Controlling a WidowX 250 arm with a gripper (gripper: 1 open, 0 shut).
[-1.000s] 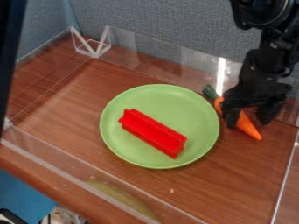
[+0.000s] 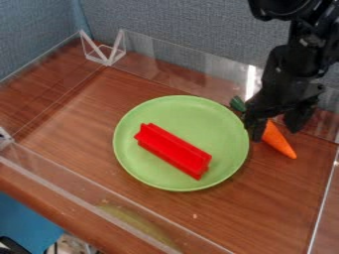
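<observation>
A red ridged block (image 2: 172,149) lies diagonally on a green plate (image 2: 146,169) on the wooden table. An orange carrot (image 2: 279,142) with a green top lies right of the plate, partly hidden by my black gripper (image 2: 276,121), which is open above it at the back right.
Clear plastic walls edge the table (image 2: 79,119), with a white triangular bracket (image 2: 99,50) at the back left. The wood left of the plate is clear. A yellowish, elongated shape (image 2: 133,218) shows at the front edge.
My gripper has shifted up and slightly left from its place over the carrot. The plate, block and carrot look unmoved.
</observation>
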